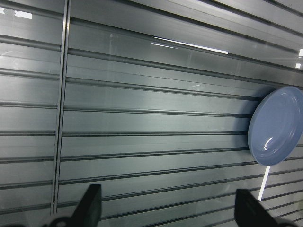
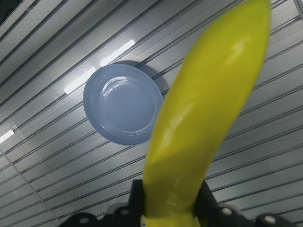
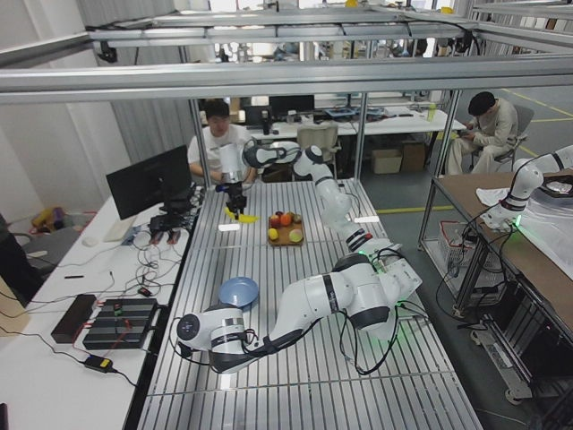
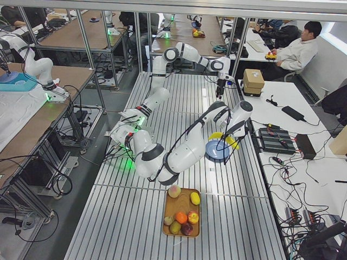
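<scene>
My right gripper is shut on a yellow banana [image 2: 203, 109]; in the camera left view the banana [image 3: 246, 218] hangs at the far end of the table. A blue plate [image 3: 239, 292] lies on the slatted table, below and beside the banana in the right wrist view [image 2: 123, 103]. My left gripper stands open over bare slats with nothing between its fingers; the plate [image 1: 275, 125] is off to its right.
A wooden tray [image 4: 172, 216] of several fruits sits on the slatted table [image 3: 224, 403]. A desk with monitor, cables and devices [image 3: 116, 322] runs along one side. Much of the table is bare.
</scene>
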